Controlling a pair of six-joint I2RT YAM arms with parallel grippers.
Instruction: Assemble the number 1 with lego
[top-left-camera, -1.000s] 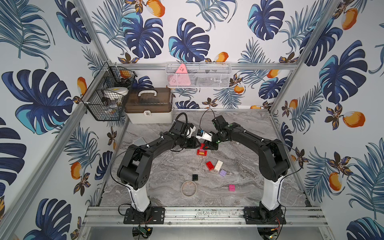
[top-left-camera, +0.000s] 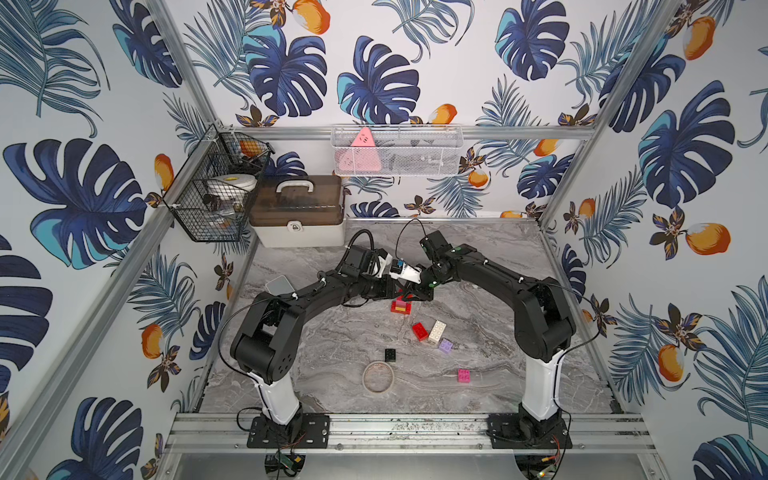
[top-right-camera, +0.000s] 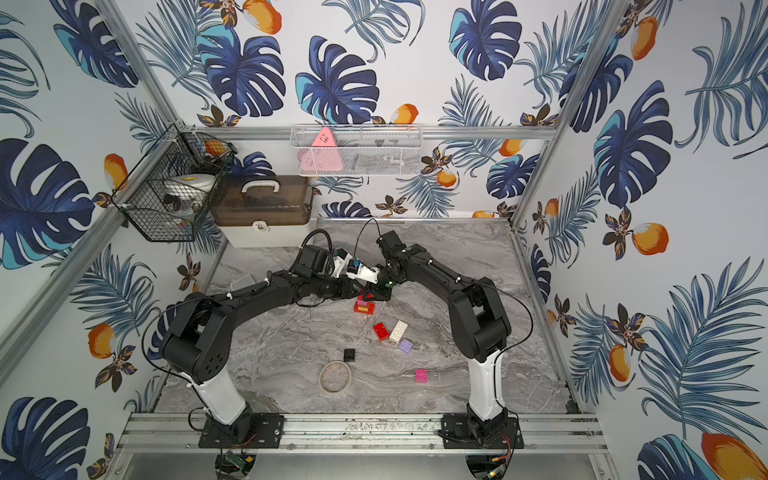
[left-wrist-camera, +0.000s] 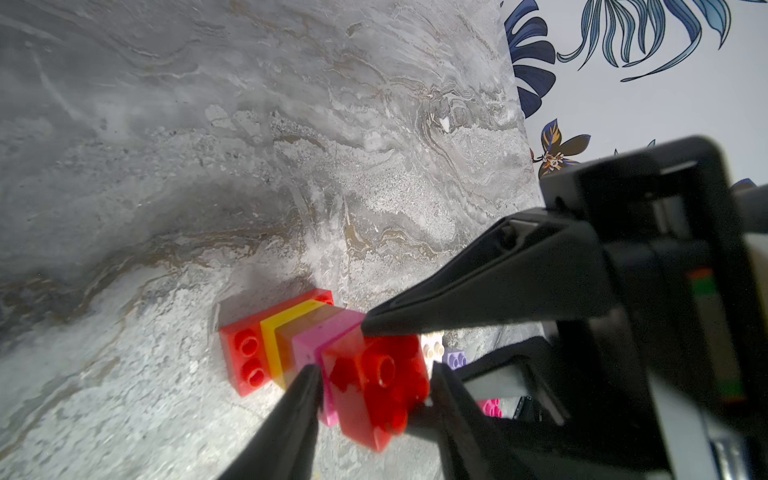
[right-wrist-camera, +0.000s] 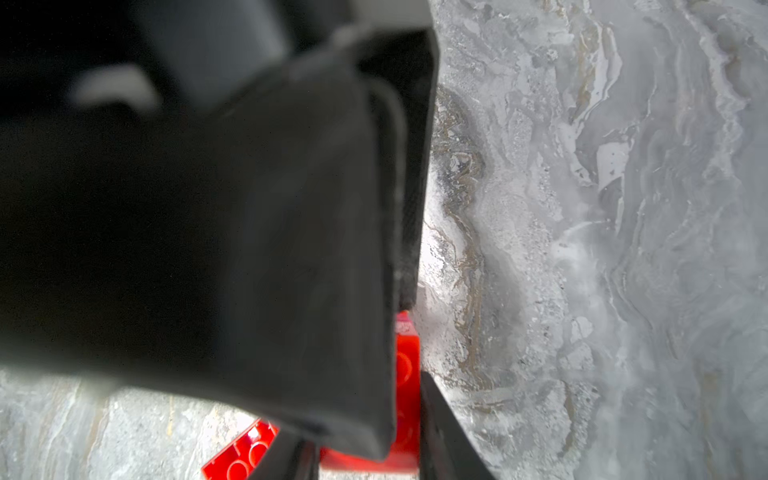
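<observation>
A short stack (top-left-camera: 400, 306) stands at mid table, seen in the left wrist view as a red base brick (left-wrist-camera: 244, 352), yellow, orange and pink layers, and a red brick (left-wrist-camera: 352, 400) on top. My right gripper's dark fingers, seen from the side in the left wrist view, close on the top red brick, which also shows in the right wrist view (right-wrist-camera: 406, 400). My left gripper has its blurred fingertips low around that top end of the stack; whether they touch it is unclear. The top views show both grippers meeting over the stack.
Loose red (top-left-camera: 420, 331), white (top-left-camera: 437, 331), purple (top-left-camera: 445, 345), black (top-left-camera: 390, 354) and pink (top-left-camera: 463, 375) bricks lie toward the front, with a tape ring (top-left-camera: 365, 377). A lidded box (top-left-camera: 296, 224) stands at the back left.
Both grippers and the stack between them have shifted very slightly to the left. The loose bricks have not moved.
</observation>
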